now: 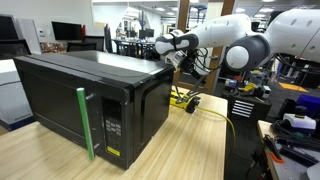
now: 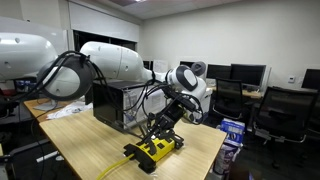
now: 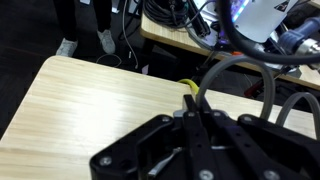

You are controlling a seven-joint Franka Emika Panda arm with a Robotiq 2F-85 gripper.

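My gripper fills the lower right of the wrist view, its black fingers close together over the wooden table. What lies between them is hard to make out. In exterior view 2 it hangs low, its dark lower end right above a yellow and black object (image 2: pixel 156 150) on the table. A grey cable loop (image 3: pixel 241 57) curves across the wrist view beside the fingers. Only a sliver of yellow (image 3: pixel 188 84) shows there past the fingers. In exterior view 1 the arm's end is small and partly behind the microwave's far corner.
A large black microwave (image 1: pixel 85 95) stands at the table's left, with a green strip (image 1: pixel 85 123) on its front. A yellow cable (image 2: pixel 112 168) trails from the yellow object. The near table (image 2: pixel 90 140) holds the microwave and the yellow object. Chairs stand beyond its edge.
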